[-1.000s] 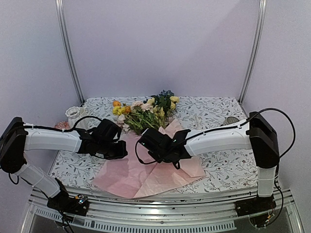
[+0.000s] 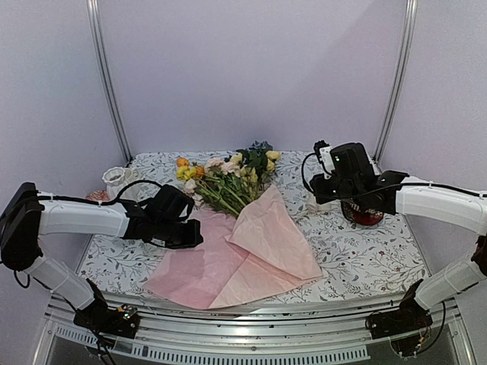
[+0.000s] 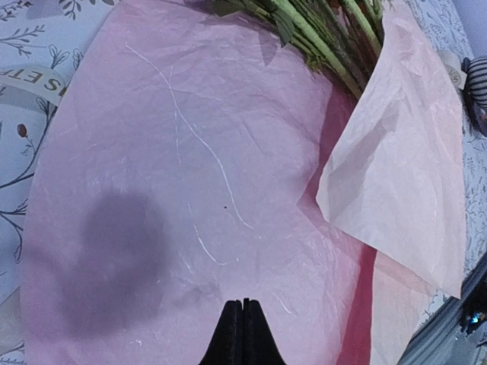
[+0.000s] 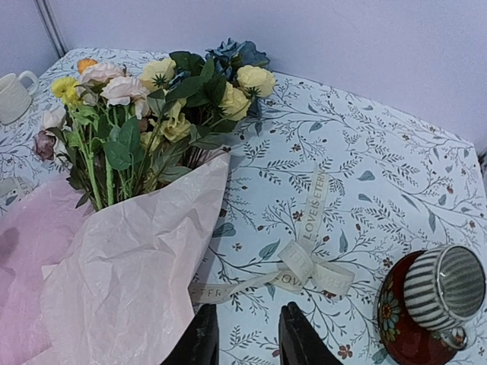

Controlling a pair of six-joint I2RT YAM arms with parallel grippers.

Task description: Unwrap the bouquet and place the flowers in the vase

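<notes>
A bunch of yellow, pink, orange and blue flowers (image 2: 228, 175) lies at the back middle, stems on opened pink wrapping paper (image 2: 205, 266), a flap folded over their lower part. A white vase (image 2: 118, 182) stands at the back left, partly behind the left arm. My left gripper is shut over the paper, nothing between its fingers. My right gripper hangs over the table right of the bouquet, fingers apart and empty.
A striped mug (image 4: 434, 285) sits on a red saucer (image 4: 396, 327) at the right. A printed ribbon (image 4: 304, 266) lies right of the bouquet. Bare patterned table shows behind it. Walls close the back and sides.
My right gripper has swung from over the middle of the paper up and to the right. The left arm and the flowers look unmoved.
</notes>
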